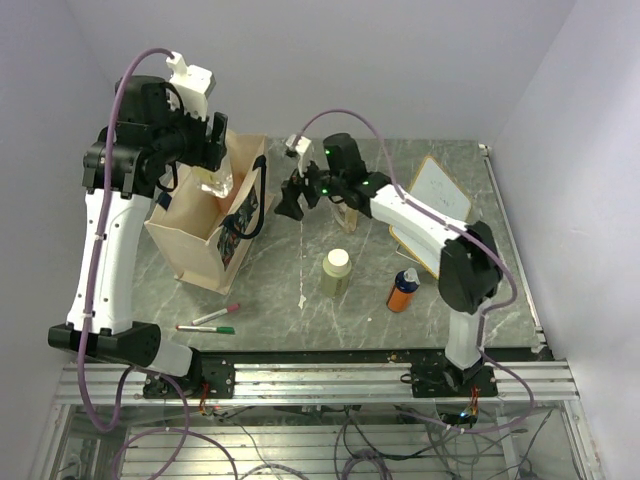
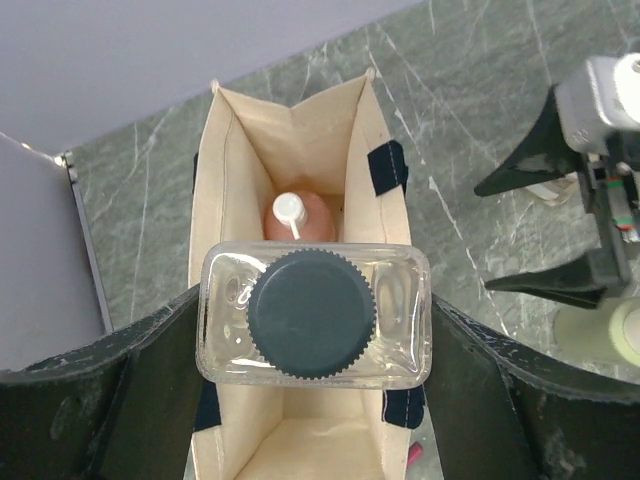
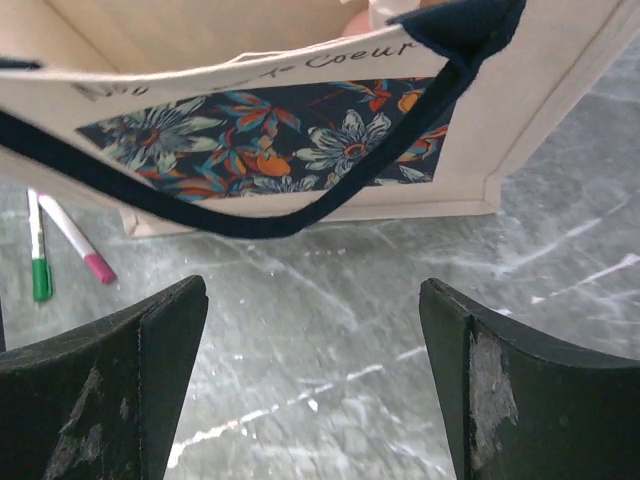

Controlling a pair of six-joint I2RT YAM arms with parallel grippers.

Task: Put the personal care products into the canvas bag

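Note:
A cream canvas bag (image 1: 197, 242) with floral panel and dark handles stands at the left, holding a pink pump bottle (image 2: 312, 220). My left gripper (image 1: 208, 145) is over the bag, around a clear bottle with dark grey cap (image 2: 310, 315); whether its fingers press on it is unclear. My right gripper (image 1: 298, 188) is part open beside the bag's right side, nothing between its fingers in the right wrist view. A green bottle with cream lid (image 1: 336, 275) and an orange bottle (image 1: 402, 293) stand on the table. Another bottle is mostly hidden beneath the right arm.
Markers (image 1: 215, 314) lie in front of the bag. A whiteboard (image 1: 440, 195) lies at the right under the right arm. Grey walls border the table. The centre front is mostly clear.

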